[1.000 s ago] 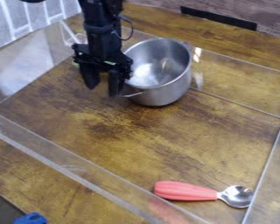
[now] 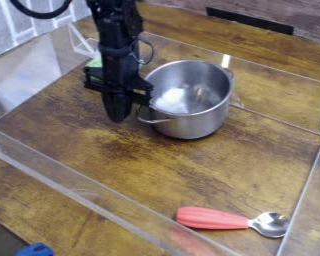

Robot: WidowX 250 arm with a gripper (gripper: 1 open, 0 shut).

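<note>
My black gripper (image 2: 120, 108) hangs low over the wooden table, just left of a steel pot (image 2: 196, 110), beside its near-side wire handle. I cannot make out whether its fingers are open or shut, or whether they touch the handle. The pot stands upright and looks empty. A green object (image 2: 92, 64) is partly hidden behind the arm.
A spoon with a red handle (image 2: 215, 218) lies near the front right. A blue object (image 2: 33, 249) is at the lower left corner. Clear panels edge the wooden surface (image 2: 103, 170), whose middle is bare.
The pot has shifted toward the front of the table since a second ago. My gripper has moved slightly left and down from where it overlapped the pot's edge.
</note>
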